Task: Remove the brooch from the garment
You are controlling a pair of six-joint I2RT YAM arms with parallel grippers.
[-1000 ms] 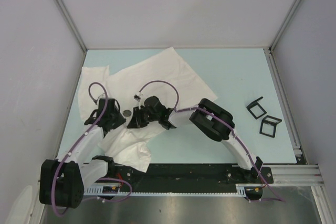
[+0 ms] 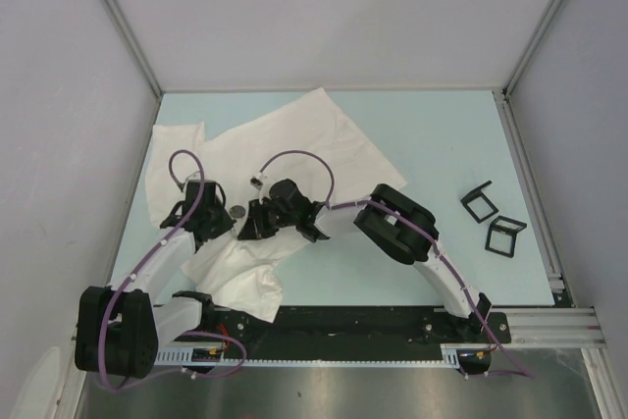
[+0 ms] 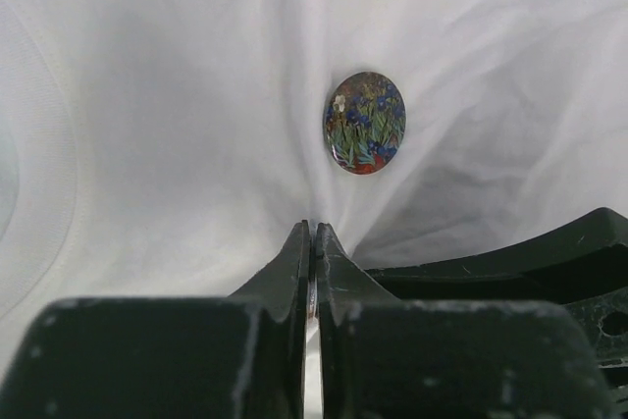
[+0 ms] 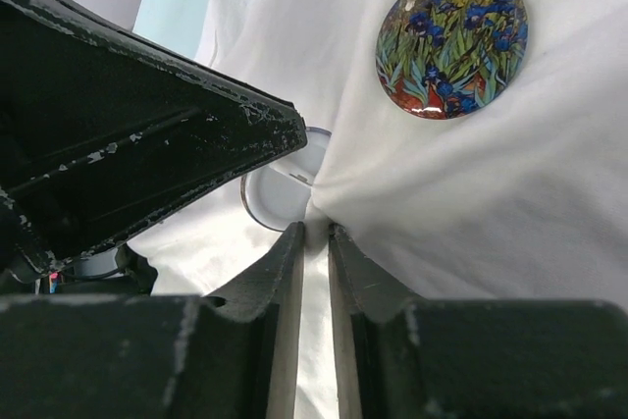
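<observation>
The brooch (image 2: 236,212), an oval with painted irises, lies on the white garment (image 2: 285,134); it shows clearly as a brooch (image 3: 364,123) in the left wrist view and a brooch (image 4: 451,41) in the right wrist view. My left gripper is shut just below the brooch at a fold, with no more than thin cloth, if anything, visible at its tips. My right gripper is shut on a pinched fold of the garment below and left of the brooch. The two grippers are close together in the top view.
Two small black frame-like objects (image 2: 481,205) lie at the right side of the pale table (image 2: 442,125). The table's right part is otherwise clear. The garment covers much of the left and middle.
The left arm has shifted slightly, its rear part moving up in the top view. The right arm and brooch have not visibly moved.
</observation>
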